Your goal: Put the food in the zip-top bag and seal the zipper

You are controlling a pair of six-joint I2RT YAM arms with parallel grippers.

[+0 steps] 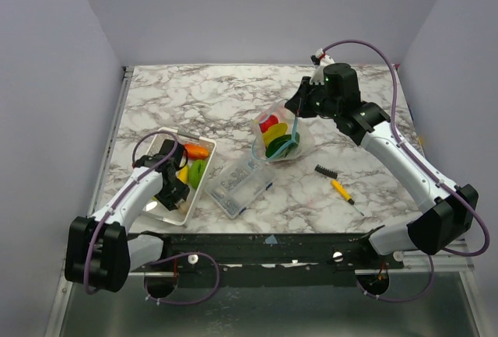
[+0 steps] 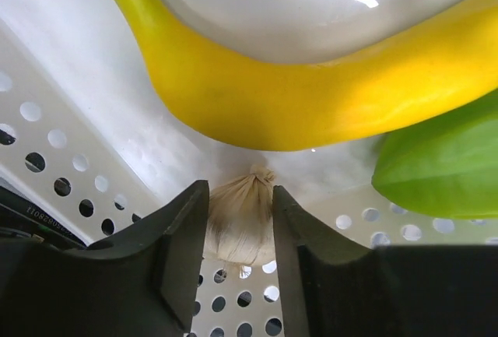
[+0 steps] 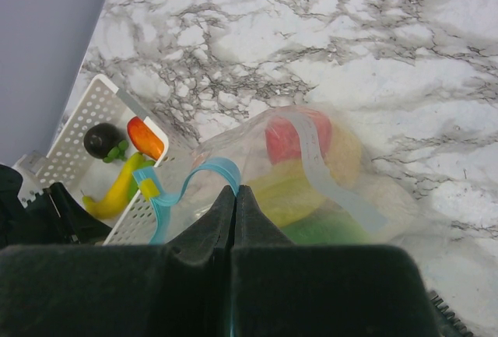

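Inside the white basket [image 1: 204,177], my left gripper reaches down with its fingers on either side of a pale garlic bulb [image 2: 241,228]. Its fingers are part open; whether both fingers touch the bulb I cannot tell. A yellow banana-like piece [image 2: 272,96] and a green star-shaped fruit [image 2: 443,162] lie beside it. To the right, the clear zip bag [image 1: 306,141] stands with its mouth spread, holding red, yellow and green food. My right gripper is shut at the bag's blue zipper strip [image 3: 214,164].
An orange pepper [image 1: 195,151] and a dark eggplant [image 3: 101,141] are also in the basket. Between basket and bag lies a clear plastic box [image 1: 241,187]. A black brush [image 1: 326,171] and a yellow screwdriver [image 1: 341,191] rest at the right. The back of the table is clear.
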